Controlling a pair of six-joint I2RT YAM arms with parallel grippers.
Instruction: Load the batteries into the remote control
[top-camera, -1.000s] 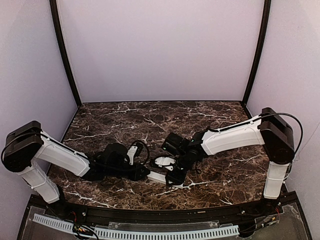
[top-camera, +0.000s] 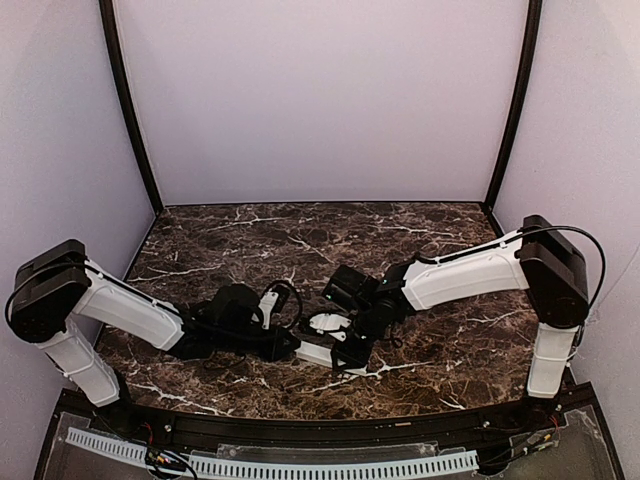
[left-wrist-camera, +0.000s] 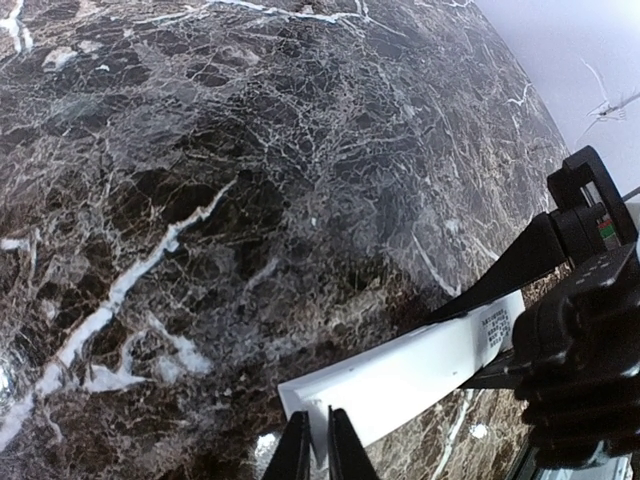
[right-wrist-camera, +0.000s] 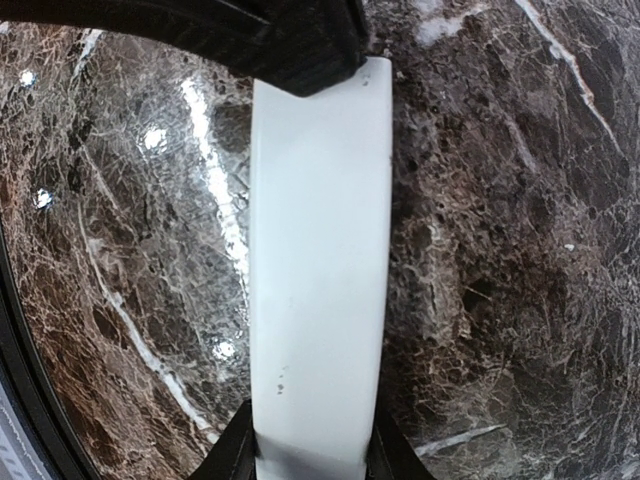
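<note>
A white remote control (top-camera: 314, 353) lies on the marble table between both grippers. In the left wrist view it (left-wrist-camera: 400, 375) runs diagonally, a printed label at its far end; in the right wrist view its plain white face (right-wrist-camera: 320, 250) stands lengthwise. My left gripper (top-camera: 282, 346) is at the remote's left end, its fingertips against that end; how far they stand apart is hard to make out. My right gripper (top-camera: 350, 356) is shut on the remote at its right end, its dark fingers hiding part of it. No batteries can be made out.
The marble tabletop (top-camera: 300, 240) is clear behind the arms and to either side. Pale walls enclose it at the back and sides, and a dark rail (top-camera: 300, 430) runs along the front edge.
My left gripper has shifted very slightly over the last second; the remote and my right arm look unchanged.
</note>
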